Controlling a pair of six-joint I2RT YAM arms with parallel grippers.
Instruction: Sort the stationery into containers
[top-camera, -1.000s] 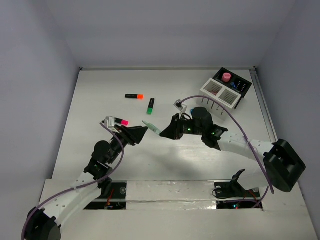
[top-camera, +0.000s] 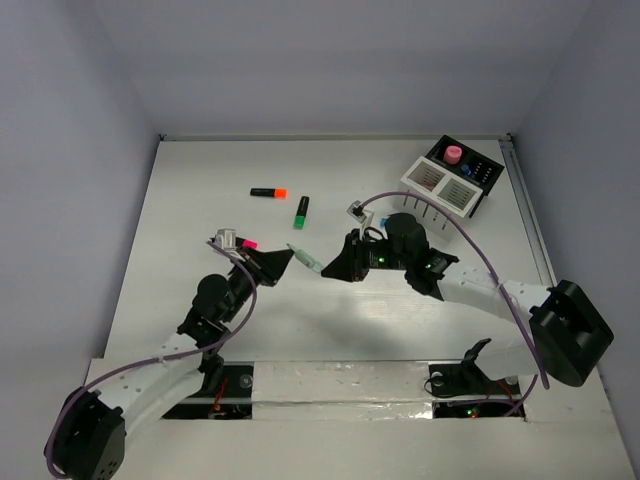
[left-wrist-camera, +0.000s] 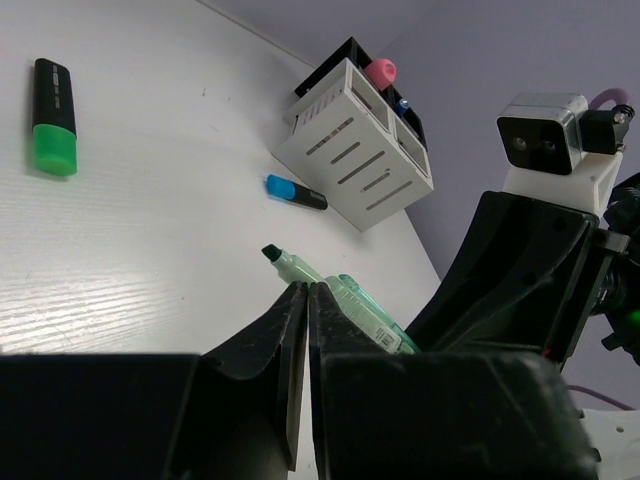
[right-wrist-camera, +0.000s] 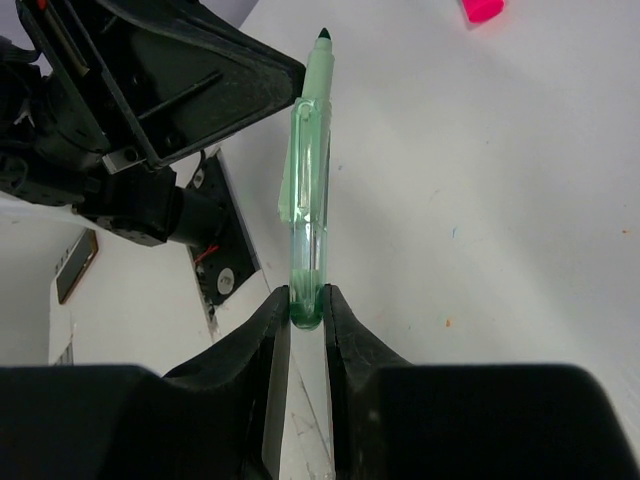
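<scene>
A pale green translucent marker (top-camera: 305, 259) is held in the air by my right gripper, which is shut on its rounded end. The marker's dark tip (right-wrist-camera: 323, 35) is uncapped and points toward the left arm. My left gripper is shut, its fingers together beside the tip end; no gap shows between them, and they have missed the marker. On the table lie a black marker with an orange cap (top-camera: 268, 193), one with a green cap (top-camera: 301, 212), a pink-capped one (top-camera: 246, 243) partly behind the left gripper, and a blue-capped one (left-wrist-camera: 296, 192).
A white slotted container (top-camera: 435, 188) stands at the back right. Behind it is a black tray (top-camera: 489, 172) with a pink round item (top-camera: 453, 155) and something blue. The left and front middle of the table are bare.
The left gripper has turned slightly and risen toward the marker's tip, covering more of the pink-capped marker. Its fingers have closed beside the green marker and missed it. The right gripper and the green marker have barely moved.
</scene>
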